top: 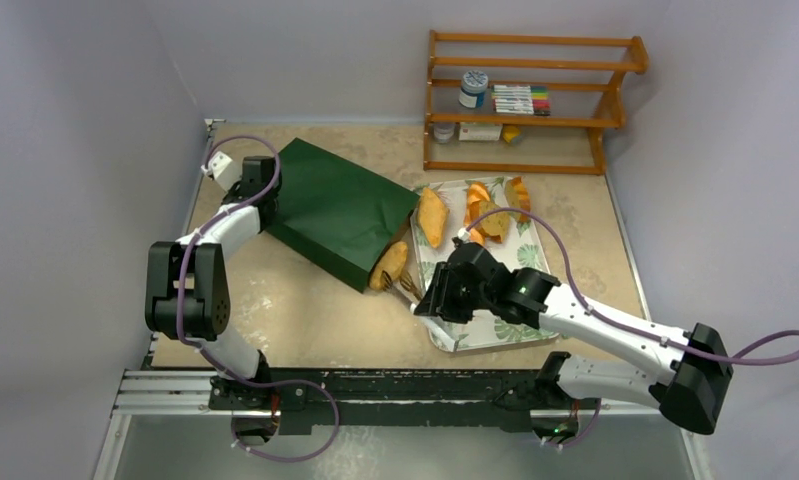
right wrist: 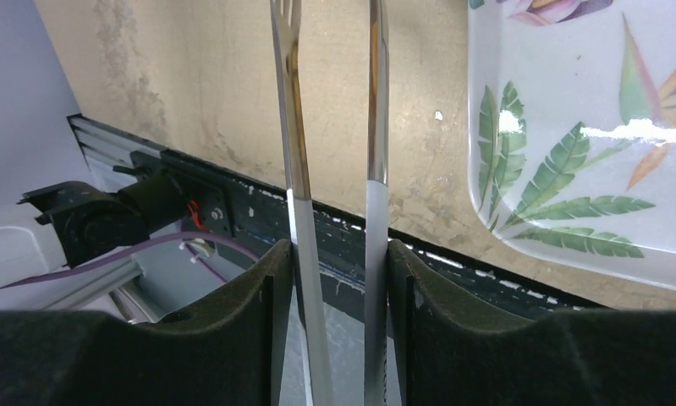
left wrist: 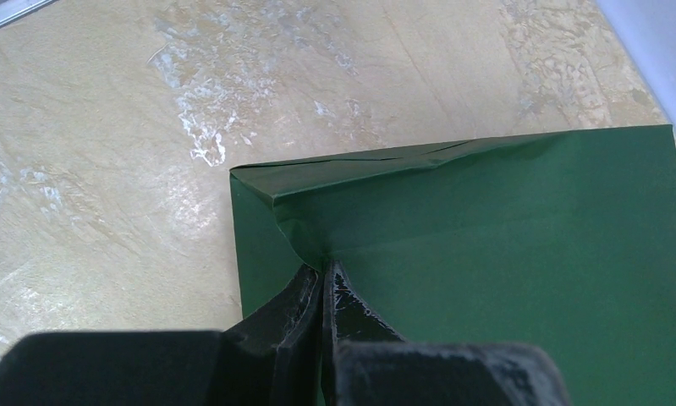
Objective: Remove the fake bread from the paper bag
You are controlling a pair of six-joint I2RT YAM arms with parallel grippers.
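A green paper bag (top: 335, 210) lies on its side, its mouth toward the lower right, a bread loaf (top: 386, 264) in the mouth. My left gripper is shut on or against the creased closed end of the bag; whether paper is between the fingers is hard to tell. My right gripper (top: 400, 282) has long metal tongs between its fingers, reaching to the loaf, parted; in the right wrist view their tips are near or past the top edge, and the loaf is not visible there.
A white leaf-patterned tray (top: 515, 325) with several bread pieces lies right of the bag. A wooden rack (top: 515, 165) stands at the back. The front-left table is bare.
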